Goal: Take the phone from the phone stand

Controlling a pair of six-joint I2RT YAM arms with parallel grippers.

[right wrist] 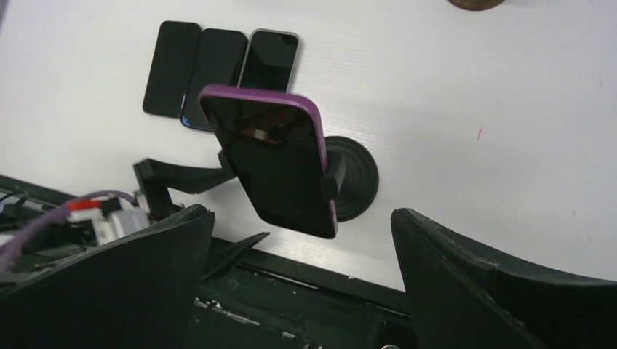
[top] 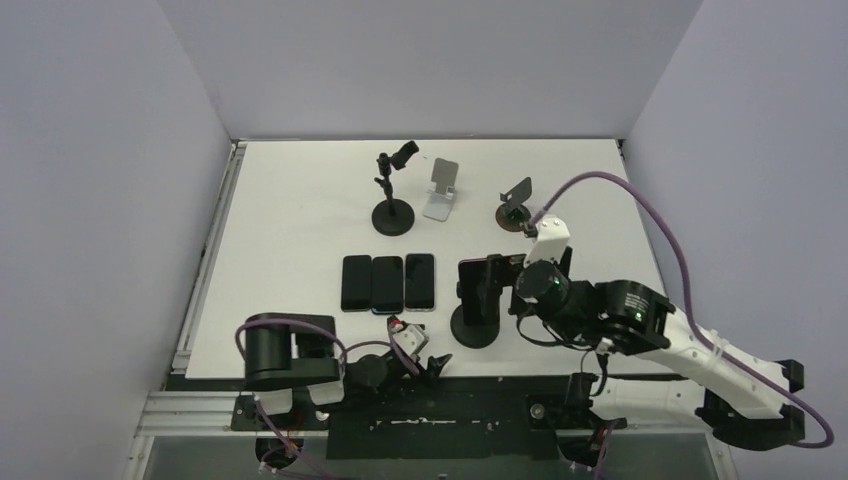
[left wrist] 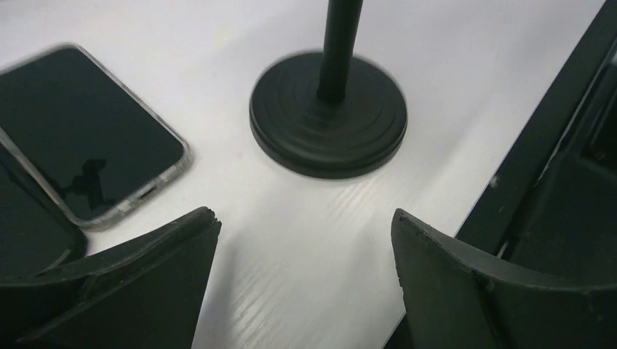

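A phone with a purple edge (right wrist: 273, 163) sits upright in a black stand with a round base (right wrist: 356, 174), near the table's front in the top and right wrist views. My right gripper is open above it, fingers apart on either side in its own view. My left gripper is low beside the stand, its fingers apart with nothing between them; its wrist view shows a black round base and pole (left wrist: 327, 116) ahead.
Three phones (top: 387, 285) lie flat left of the stand. A black stand (top: 393, 213), a silver stand (top: 441, 190) and a small stand (top: 515, 205) are at the back. The table's left side (top: 275, 220) is clear.
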